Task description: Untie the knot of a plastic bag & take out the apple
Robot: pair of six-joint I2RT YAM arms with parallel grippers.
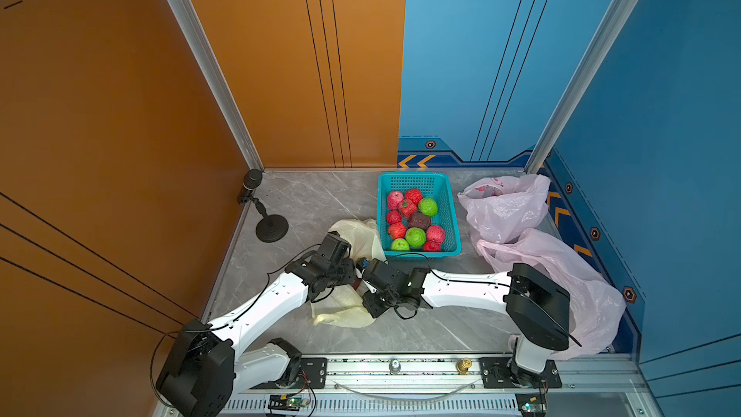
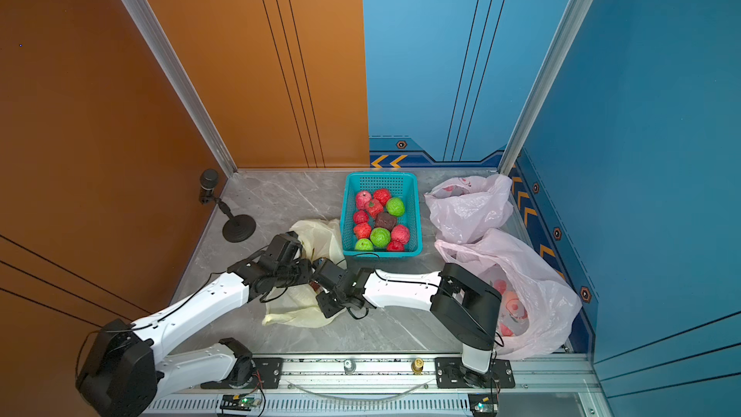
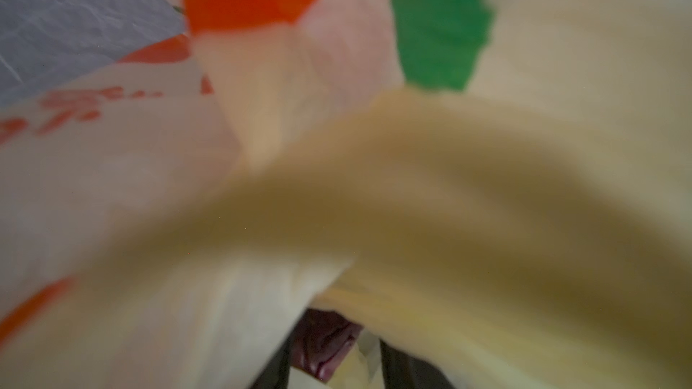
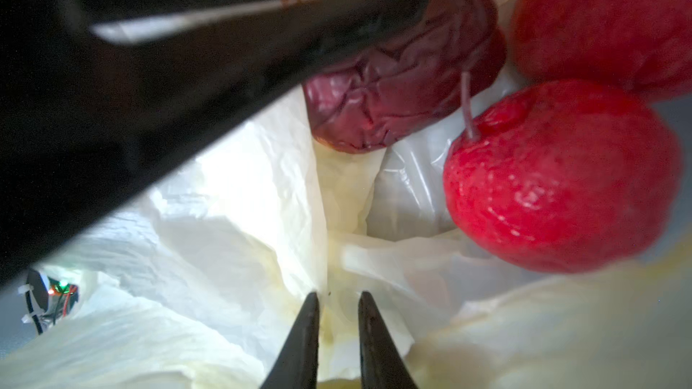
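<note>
The cream plastic bag (image 1: pixel 359 233) lies open on the table beneath both grippers. In the right wrist view, a bright red apple (image 4: pixel 562 180) with a thin stem lies inside it, and part of another red fruit (image 4: pixel 612 21) shows behind. A wrinkled dark red fruit (image 4: pixel 403 79) sits beside the apple, partly covered by the dark left gripper. My right gripper is shut on whitish bag film, low in the opening. Blurred bag folds hide much of the left wrist view; there my left gripper is part open, with the dark red fruit visible beyond its fingers.
Behind the bag stands a teal basket (image 1: pixel 457 224) of red and green fruit. Pinkish plastic bags (image 2: pixel 471 208) fill the right side. A black microphone stand (image 1: pixel 271 227) is at the left. Both arms meet closely over the bag; the table's front right is covered by a pinkish bag.
</note>
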